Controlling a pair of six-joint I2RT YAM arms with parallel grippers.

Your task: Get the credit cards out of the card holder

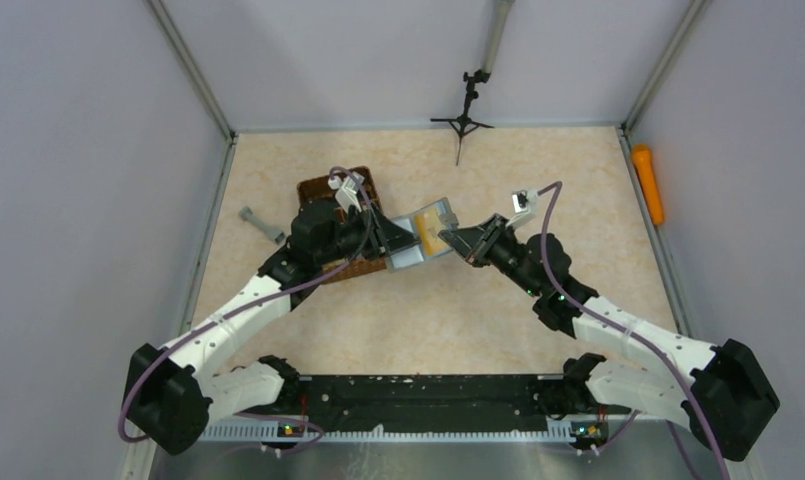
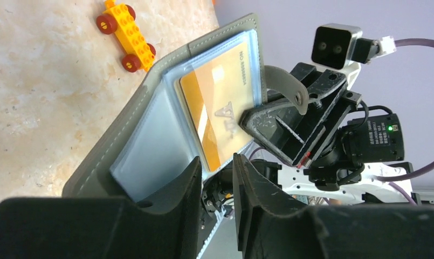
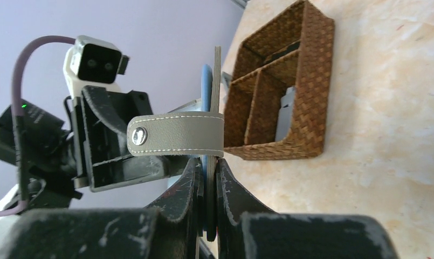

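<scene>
The grey card holder [image 1: 409, 257] hangs opened out in the air between my two arms. In the left wrist view a yellow and cream card [image 2: 217, 102] rests in a clear sleeve of the holder. My right gripper is shut on the holder's edge, near the strap [image 3: 177, 134] with its metal snap. The left gripper stands part open, its fingertips close to the lower edge of the card and sleeve. No card shows clamped in it. In the top view the left arm covers part of the holder.
A brown woven basket [image 3: 314, 81] with compartments stands under the left arm. A yellow toy car [image 2: 131, 35] and a grey object [image 1: 261, 224] lie on the table. A tripod [image 1: 465, 112] is at the back, an orange object [image 1: 647, 185] far right.
</scene>
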